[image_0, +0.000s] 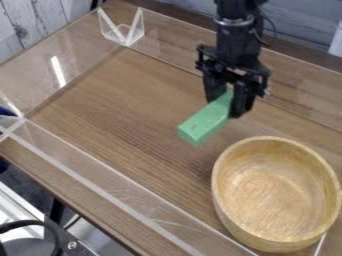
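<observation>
My black gripper (227, 85) is in the upper right of the camera view, shut on a green object (206, 122) that hangs from it and angles down to the left. The fingers are blurred. A large round tan bowl (267, 200) sits at the lower right, below the green object and a little to its right.
The wooden table (107, 140) is clear across the middle and left. A clear angular holder (122, 25) stands at the back left. Dark coiled cables (34, 240) lie at the lower left, beside the table's edge.
</observation>
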